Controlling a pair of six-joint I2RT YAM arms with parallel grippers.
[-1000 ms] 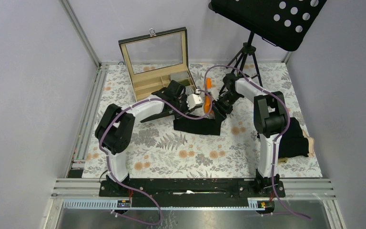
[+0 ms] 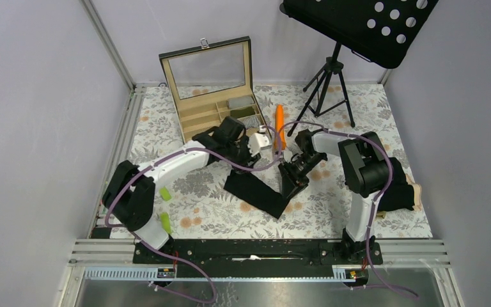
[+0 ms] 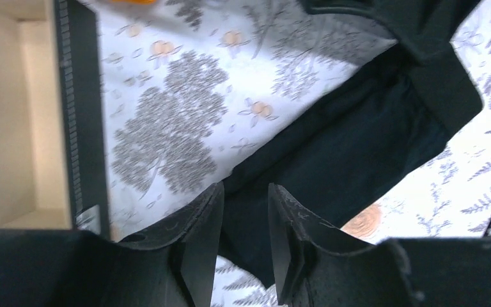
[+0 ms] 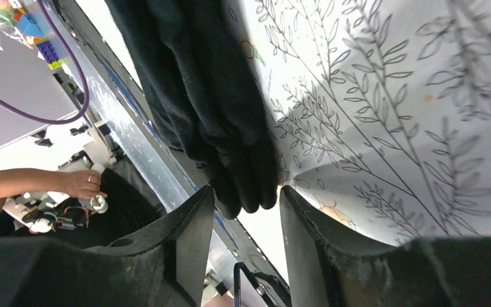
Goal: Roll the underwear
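The black underwear (image 2: 257,194) lies on the patterned table as a long folded strip, slanting from upper left to lower right in the top view. My left gripper is above its upper-left end, fingers parted with a narrow gap. My right gripper is at the other, lower-right end, where the cloth (image 4: 204,96) shows several folds just beyond the parted fingertips. Whether either gripper touches the cloth is hard to tell.
An open compartment box (image 2: 198,119) stands behind, with an orange object (image 2: 279,121) beside it. A music stand (image 2: 332,77) is at back right. A dark folded pile (image 2: 393,195) lies at far right.
Both grippers have moved toward the front of the table, the right one further. The underwear has turned, its right end now nearer the front edge.
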